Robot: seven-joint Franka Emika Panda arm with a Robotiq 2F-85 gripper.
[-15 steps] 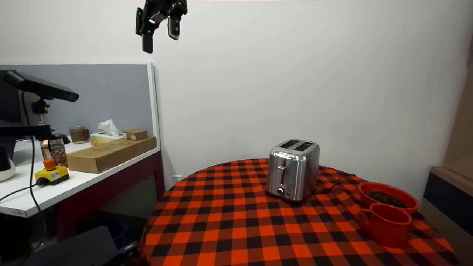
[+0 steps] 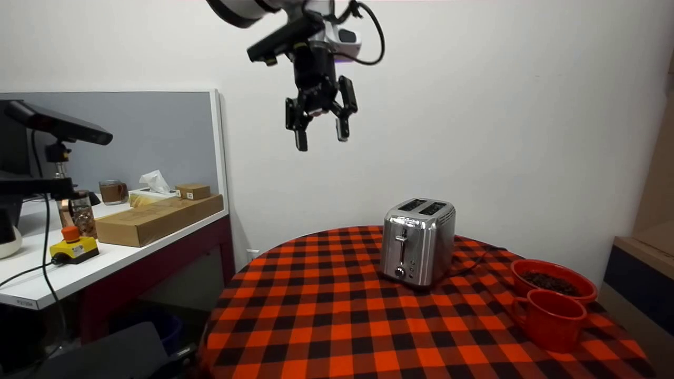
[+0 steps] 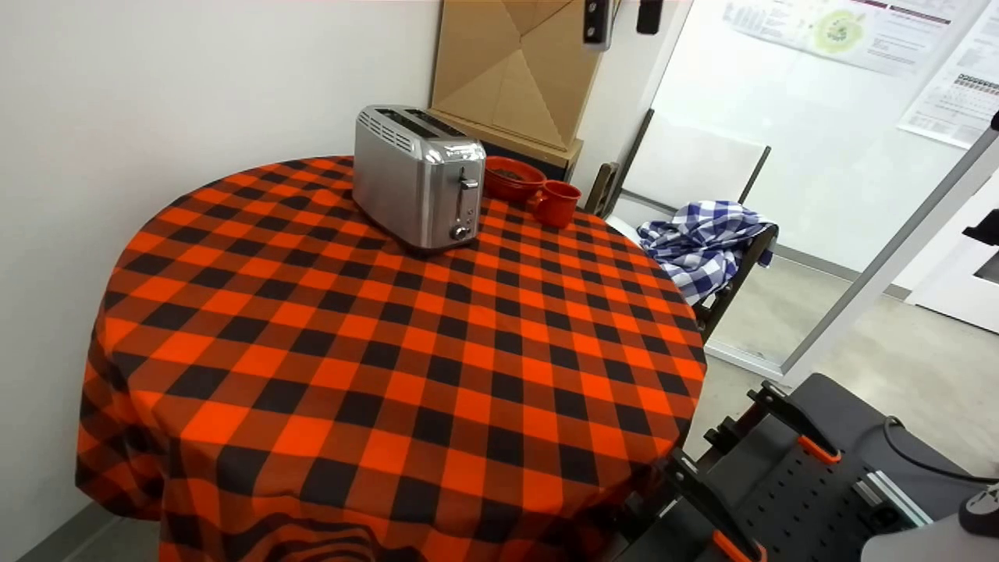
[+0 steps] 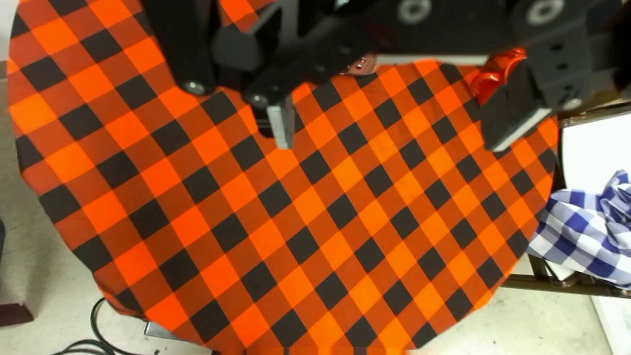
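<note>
High above the table, my gripper (image 2: 322, 142) hangs open and empty, its fingers (image 2: 301, 139) well apart and clear of everything. In the wrist view, only bare cloth shows between and below the fingertips. A silver two-slot toaster (image 2: 417, 243) stands upright on the table, its lever side facing the first exterior camera. At the right, a red mug (image 2: 556, 322) stands upright in front of a red bowl (image 2: 534, 266) with dark brown bits in it. The wrist view catches some of the red mug (image 4: 488, 86) and a sliver of the toaster (image 4: 362, 65) behind the gripper.
The round table wears a red-and-black checked cloth (image 3: 393, 412), with wide clear room in front of the toaster. A cord runs behind the toaster. A chair holds a blue-and-white cloth (image 3: 707, 239). At the left, a white desk (image 2: 38, 271) carries a long cardboard box (image 2: 158, 218).
My gripper has come lower and moved right, toward the toaster, still open. The toaster, mug and bowl have stayed where they were.
</note>
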